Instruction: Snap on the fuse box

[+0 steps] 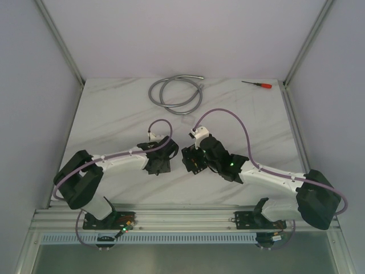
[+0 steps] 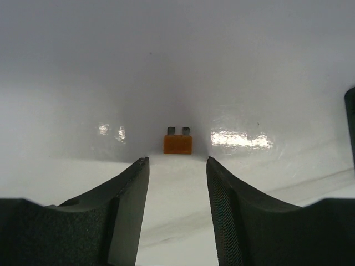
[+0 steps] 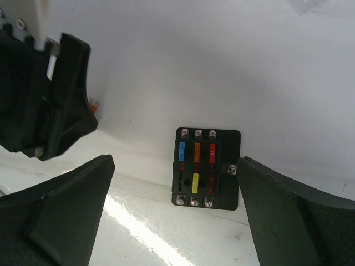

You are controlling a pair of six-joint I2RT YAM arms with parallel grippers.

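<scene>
A small orange blade fuse [image 2: 177,144] with two prongs lies on the white table, centred just beyond the open fingers of my left gripper in the left wrist view. The black fuse box [image 3: 205,169] sits below my open right gripper in the right wrist view, with blue, orange, red and yellow fuses in it. In the top view both grippers are near the table's middle, the left [image 1: 158,165] left of the box, the right [image 1: 199,154] over it.
A coiled grey hose [image 1: 177,105] lies at the back middle. A red-handled screwdriver [image 1: 263,85] lies at the back right. The table's sides and back are otherwise mostly clear.
</scene>
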